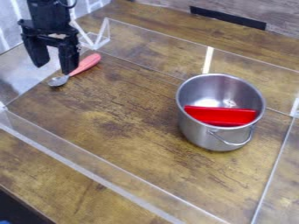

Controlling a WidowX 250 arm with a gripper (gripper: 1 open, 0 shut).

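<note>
My black gripper (52,54) is at the upper left, open, its fingers pointing down just above and beside a spoon (59,81) with a red handle (84,65) that lies on the wooden table. A steel pot (211,131) stands on the right, holding a red object (221,115) inside.
The wooden table (128,140) is clear in the middle and front. Clear panels or strips run along the left and round the edges. A dark slatted piece (261,19) sits at the back right.
</note>
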